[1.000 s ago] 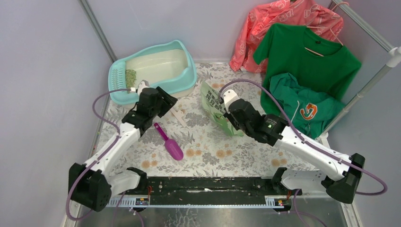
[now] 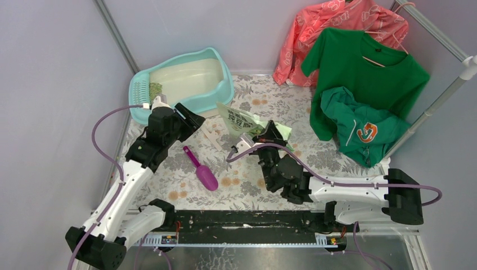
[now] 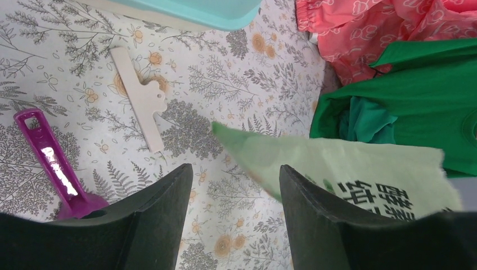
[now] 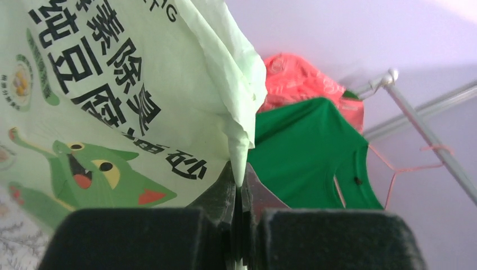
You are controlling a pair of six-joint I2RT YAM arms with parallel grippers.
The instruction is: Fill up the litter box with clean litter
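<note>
A pale green litter bag with black print and a cartoon cat hangs in my right gripper, which is shut on its folded edge; the right wrist view shows the bag filling the left half. My left gripper stands open and empty, left of the bag, beside the teal litter box, whose pale floor has a little green litter at the left end. The purple scoop lies on the floral mat below the left gripper.
A white flat piece lies between scoop and bag. Green shirts and a red garment hang on a metal rack at the right. The mat's front middle is clear.
My right arm has swung toward the front and turned, with the bag shifting and tilting in its grip. My left arm has moved slightly left and toward the front.
</note>
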